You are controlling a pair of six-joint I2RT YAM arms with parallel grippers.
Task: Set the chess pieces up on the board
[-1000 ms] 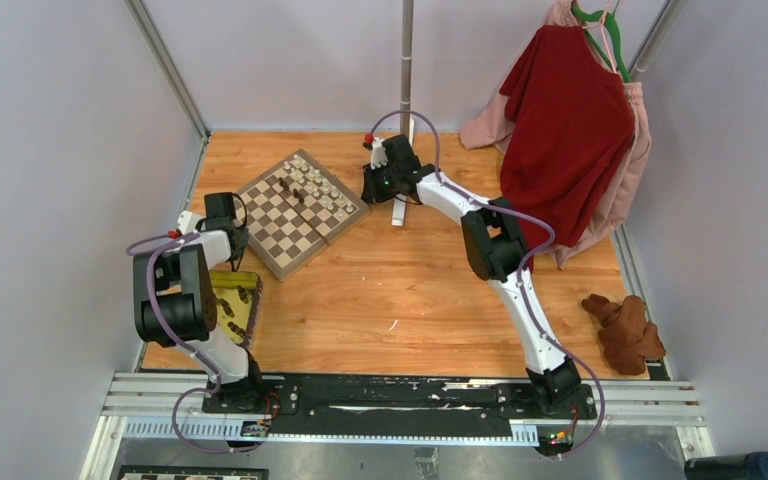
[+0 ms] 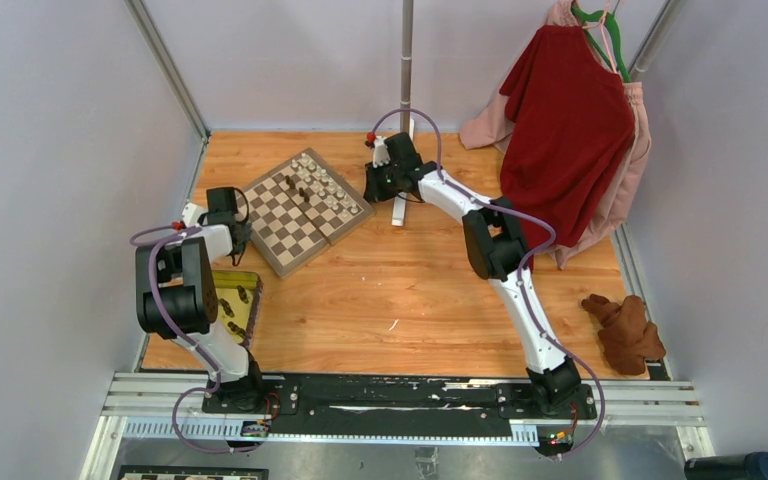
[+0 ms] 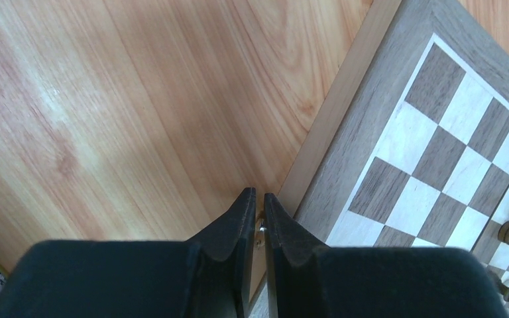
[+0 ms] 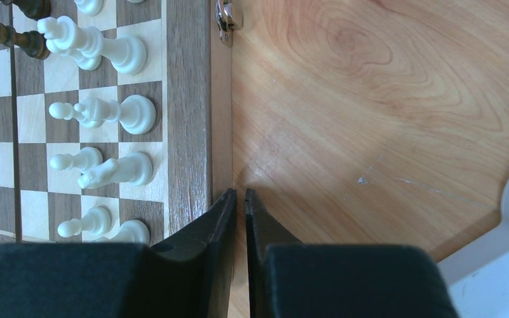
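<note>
A chessboard [image 2: 285,226] lies at an angle at the back left, carrying white pieces [image 4: 129,53] and a few dark pieces [image 4: 30,43], all standing upright. My left gripper is at the board's outer side wall, its fingers almost closed round that edge near a small brass fitting; what exactly is between them is hard to see. My right gripper is at the board's opposite side, just off its wooden frame, fingertips slightly apart with nothing visible between them.
A yellow box [image 2: 222,310] with dark pieces sits below the board. Red and pink clothing [image 2: 570,130] hangs at the right, and a brown plush [image 2: 622,335] lies at the front right. The central table is clear.
The board has shifted slightly to the right, toward my right gripper. My left gripper has moved a little right with it; the right arm is almost unmoved.
</note>
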